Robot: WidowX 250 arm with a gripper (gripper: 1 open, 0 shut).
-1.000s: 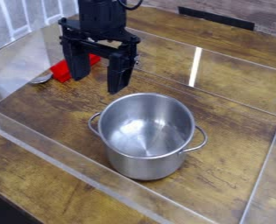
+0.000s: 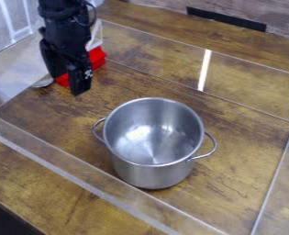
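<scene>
My black gripper [image 2: 66,73] is at the upper left, pointing down with its fingers apart, in front of a red object [image 2: 94,58] on the wooden surface. I see nothing held between the fingers. A steel pot [image 2: 150,147] with two side handles stands upright at the centre right, below and to the right of the gripper. A small metal object [image 2: 44,83], partly hidden, lies at the left beside the gripper.
Clear plastic walls border the wooden work area [image 2: 238,138]. Bare wood lies to the right of the pot, behind it and at the lower left.
The gripper has moved left and back, away from the pot toward the red object, and appears smaller. The pot has stayed in place.
</scene>
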